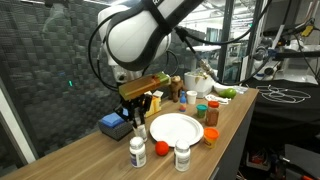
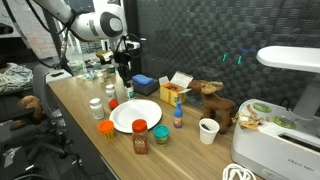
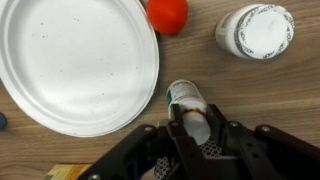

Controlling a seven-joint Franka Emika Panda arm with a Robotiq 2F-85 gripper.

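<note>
My gripper (image 1: 138, 112) is shut on the top of a small white bottle (image 1: 141, 130), coming down from above. In the wrist view the bottle (image 3: 187, 95) extends from between the dark fingers, its pale rounded cap towards the camera. The exterior view from the other side shows the same bottle (image 2: 129, 91) upright below the gripper (image 2: 124, 76), close to the table. Whether its base touches the table cannot be told.
A white plate (image 1: 177, 129) lies beside the bottle. Nearby stand two white-lidded bottles (image 1: 137, 154) (image 1: 182, 157), a red ball (image 1: 162, 148) and an orange cup (image 1: 210, 137). A blue box (image 2: 143, 83) is behind. The wooden table's (image 1: 70, 162) near-left part is clear.
</note>
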